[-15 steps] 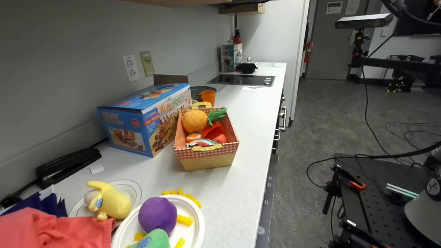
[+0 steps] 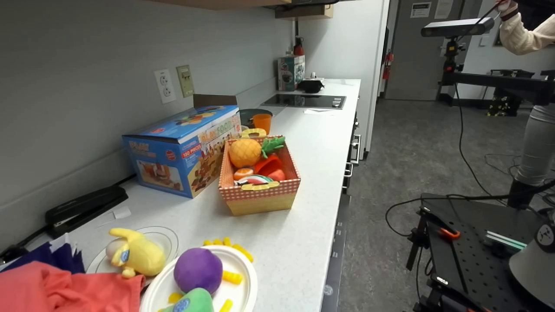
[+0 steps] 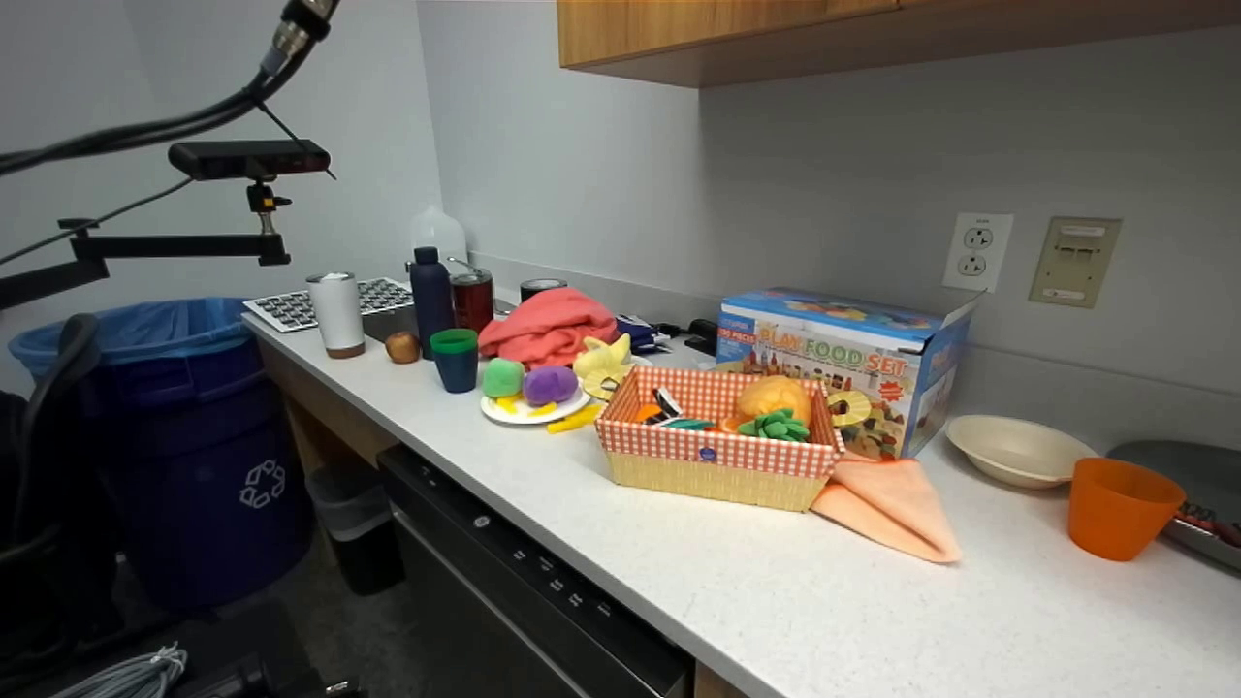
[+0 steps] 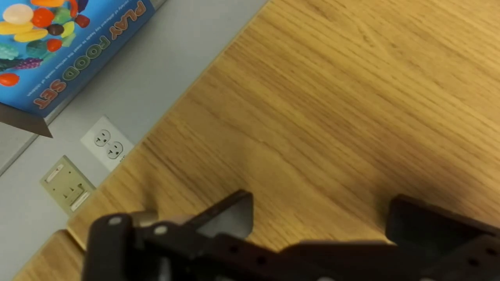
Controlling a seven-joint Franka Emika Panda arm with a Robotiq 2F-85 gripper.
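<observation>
In the wrist view my gripper stands open, its two dark fingers wide apart with nothing between them. It faces the wood-grain face of the upper cabinet [image 4: 300, 107]; whether the fingers touch it I cannot tell. Neither exterior view shows the gripper. On the counter a checked basket [image 2: 262, 200] holds a toy pineapple [image 2: 245, 152] and other play food. A white plate [image 2: 244, 278] carries a purple plush [image 2: 198, 270] and a green plush [image 2: 195, 301]. Beside it lies a yellow plush [image 2: 138, 253].
Behind the basket stands the play food box [image 3: 838, 361]. An orange cup [image 3: 1119, 508], a pale bowl [image 3: 1014, 450] and a peach cloth [image 3: 893, 506] lie to its right. Upper cabinets [image 3: 745, 41] overhang the counter. The counter's front right [image 3: 931, 628] is bare.
In exterior view 1, a person's pale grey trouser leg now shows upright at the right edge, and the dark cables at upper right have shifted. The counter objects have not moved.
</observation>
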